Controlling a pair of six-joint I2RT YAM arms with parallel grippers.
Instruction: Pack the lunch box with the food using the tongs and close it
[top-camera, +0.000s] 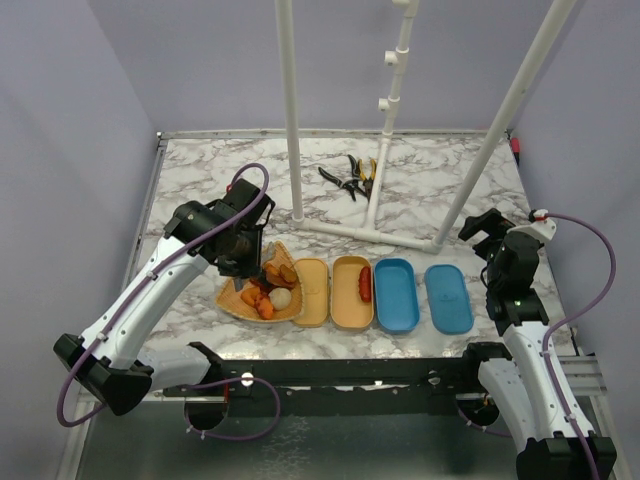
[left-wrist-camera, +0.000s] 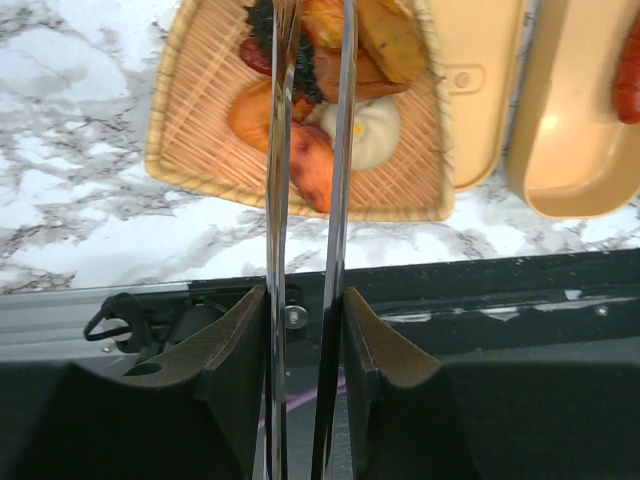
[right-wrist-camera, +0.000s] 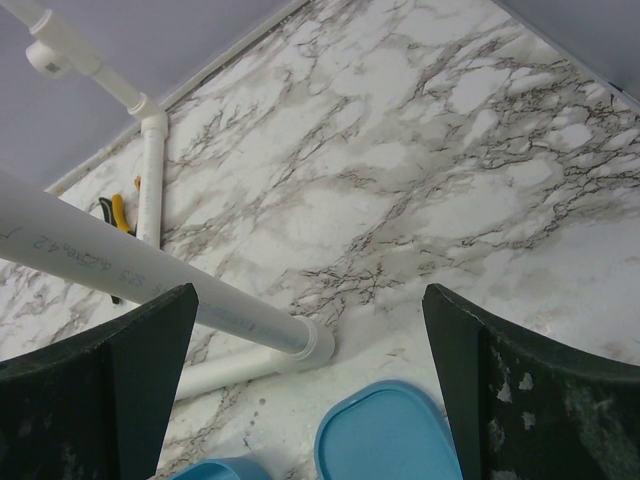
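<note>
A woven basket (top-camera: 232, 299) of food, with orange pieces, a round pale bun (left-wrist-camera: 375, 135) and dark items, sits at the left. My left gripper (top-camera: 240, 278) is over it, long metal fingers part open; whether anything is between the tips is unclear. Beside it are a tan lid (top-camera: 313, 290), a tan box (top-camera: 350, 306) holding a red sausage (top-camera: 365, 284), a blue box (top-camera: 397, 295) and a blue lid (top-camera: 449, 298). My right gripper (top-camera: 476, 225) stands open above the right side, empty.
A white pipe frame (top-camera: 365, 234) stands behind the boxes, with pliers (top-camera: 344, 181) lying inside it. The back left marble surface is mostly clear.
</note>
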